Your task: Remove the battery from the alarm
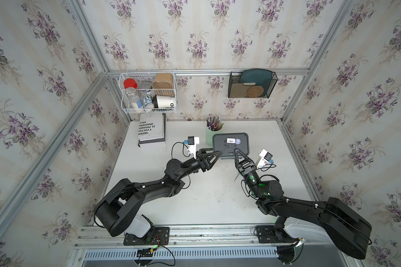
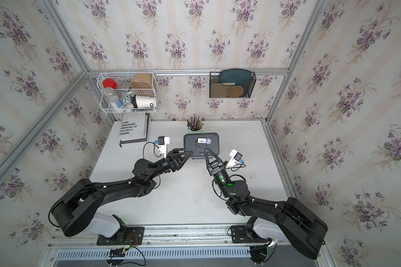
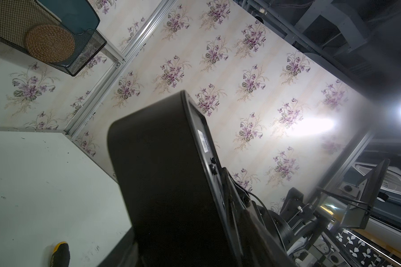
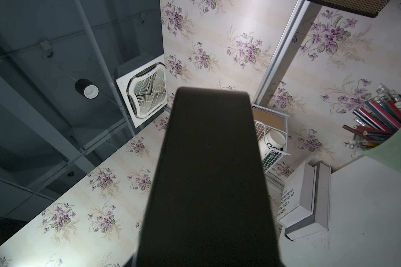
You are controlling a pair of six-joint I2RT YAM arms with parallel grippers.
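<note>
A dark grey alarm clock with a white label and a round sticker on its back is held up near the table's middle, in front of the pencil cup. My right gripper is shut on its lower right part; in the right wrist view the dark body fills the centre. My left gripper is at the clock's lower left, part open; whether it touches the clock is unclear. In the left wrist view the clock's side hides most of the fingers. No battery can be made out.
A pencil cup stands behind the clock, stacked books at the back left. A white wire basket and a black mesh holder hang on the back wall. The front of the table is clear.
</note>
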